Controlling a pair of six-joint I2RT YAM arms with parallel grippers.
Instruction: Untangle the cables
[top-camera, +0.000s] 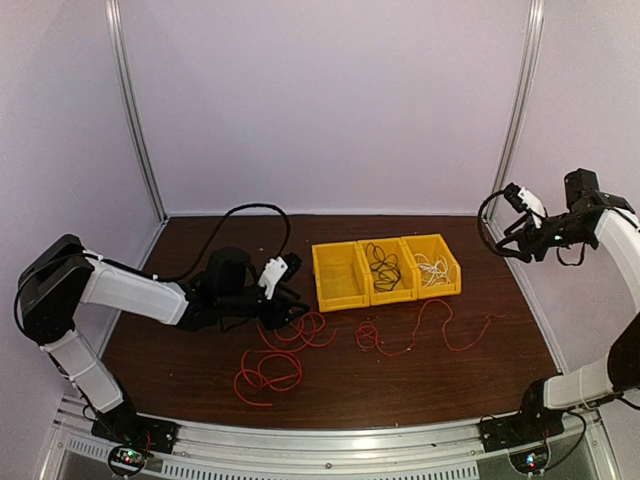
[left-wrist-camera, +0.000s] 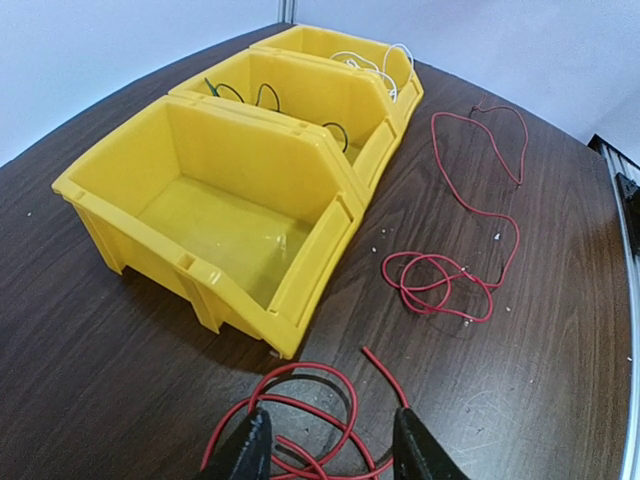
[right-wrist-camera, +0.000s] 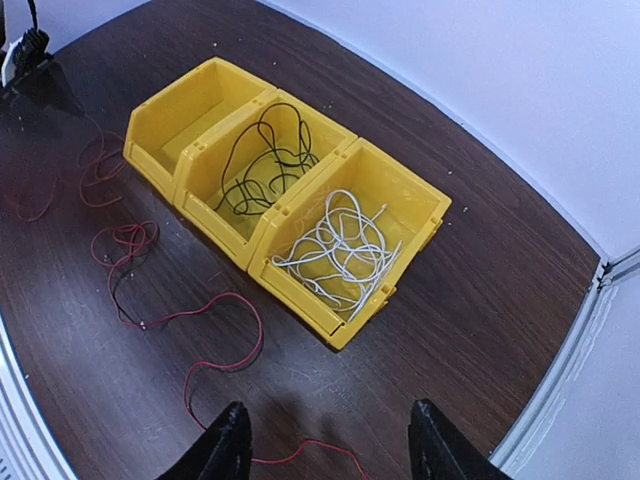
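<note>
A thicker red cable (left-wrist-camera: 384, 370) lies in loose loops on the table, in front of the empty yellow bin. To its right rests a thinner red cable (right-wrist-camera: 262, 330), bunched in small loops at one end and trailing rightward in wide curves. My left gripper (top-camera: 298, 310) is open above the upper loops of the thick cable; in the left wrist view nothing is gripped between its fingers. My right gripper (top-camera: 508, 247) hangs open and empty at the right, above the table. In its wrist view the thin cable's free end runs below the fingers (right-wrist-camera: 232, 440).
Three joined yellow bins stand behind the cables: the left bin (left-wrist-camera: 230, 220) is empty, the middle one holds a black cable (right-wrist-camera: 285, 165), the right one a white cable (right-wrist-camera: 345, 245). Bare table lies at the front right. Walls close off the back and sides.
</note>
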